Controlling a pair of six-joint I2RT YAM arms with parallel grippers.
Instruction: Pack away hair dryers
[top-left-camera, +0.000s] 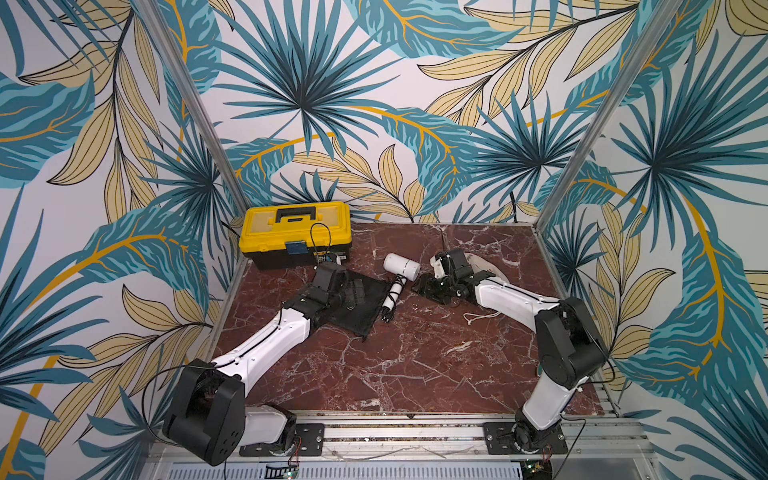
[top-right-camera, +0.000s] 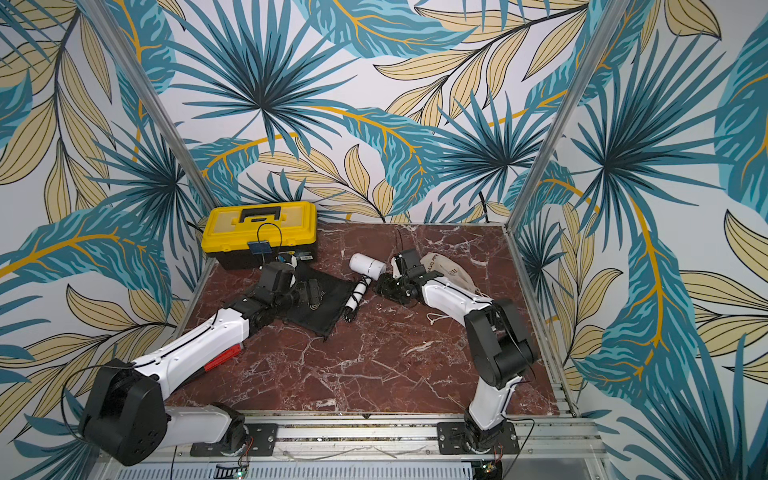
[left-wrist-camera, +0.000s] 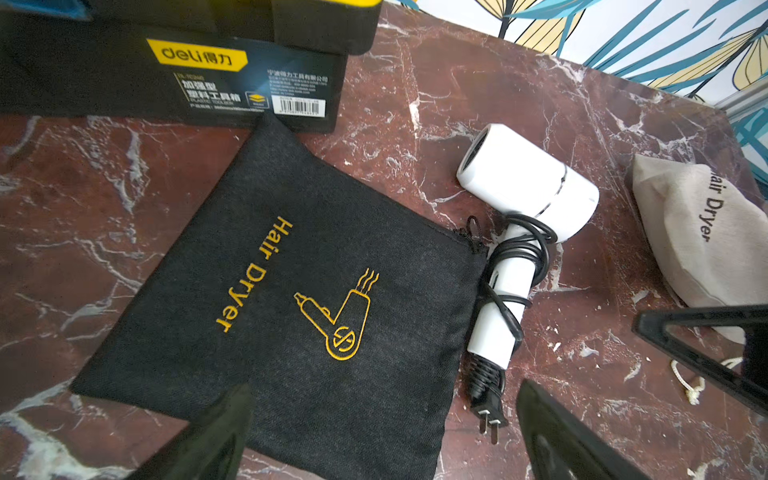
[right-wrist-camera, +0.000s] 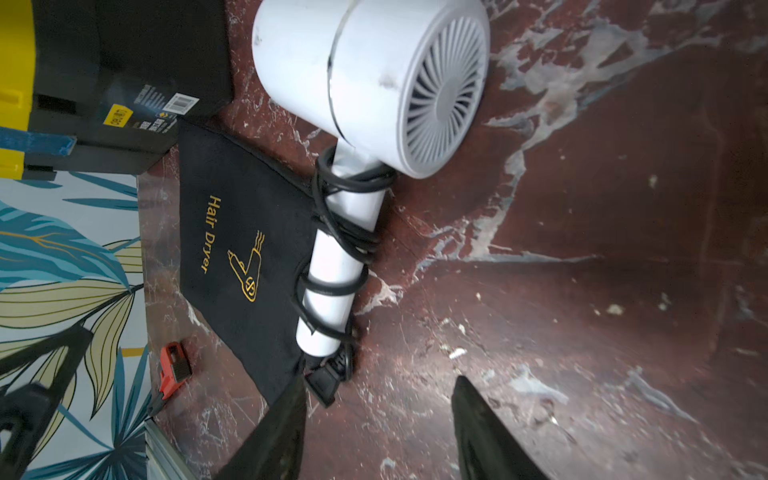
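A white hair dryer (right-wrist-camera: 372, 80), cord wound round its handle, lies beside a flat black "Hair Dryer" pouch (left-wrist-camera: 284, 304). A filled-looking beige "Hair Dryer" bag (left-wrist-camera: 696, 224) lies to the right, partly hidden under my right arm in the top left view. My left gripper hangs over the black pouch, open, nothing between its fingers. My right gripper is over the table just right of the dryer, part open and empty, with the handle and plug ahead of it.
A yellow-and-black toolbox (top-left-camera: 294, 232) stands at the back left, close to the pouch. A red-and-black tool (top-right-camera: 220, 358) lies at the left. The front middle of the table is clear.
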